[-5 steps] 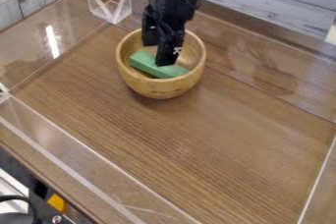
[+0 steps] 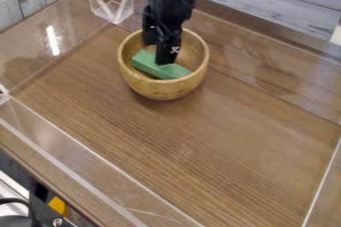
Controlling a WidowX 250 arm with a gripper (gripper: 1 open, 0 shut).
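Observation:
A wooden bowl (image 2: 167, 89) stands near the back middle of the table, with a green block (image 2: 162, 67) lying inside it. My black gripper (image 2: 162, 46) reaches down from the top of the view into the bowl, its lower end at the upper part of the green block. The dark fingers overlap each other and the block from this angle, so I cannot see clearly whether they are apart or closed on anything.
A wooden table (image 2: 213, 161) is clear to the right and front of the bowl. A clear, pointed plastic piece (image 2: 110, 4) is at the back left. The white plank wall runs along the back, and the table's left edge drops off at lower left.
My gripper has shifted slightly left and down within the bowl, toward the green block. The bowl stays in about the same place.

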